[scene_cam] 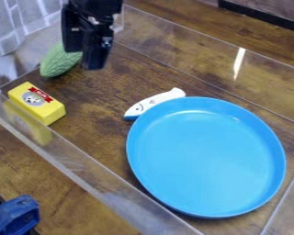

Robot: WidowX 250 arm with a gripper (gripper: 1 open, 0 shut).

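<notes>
My black gripper (85, 53) hangs at the upper left of the camera view, open, over the wooden table beside a green ridged vegetable-like object (58, 62), which it partly overlaps in view; whether they touch I cannot tell. A yellow box (37, 106) with a printed label lies left of centre. A white fish-shaped toy (152, 105) lies near the middle, just above a large blue plate (205, 156) on the right.
A dark blue object (12, 217) sits at the bottom left. Clear panels border the table at left and bottom. The wooden surface at the upper right is largely bare.
</notes>
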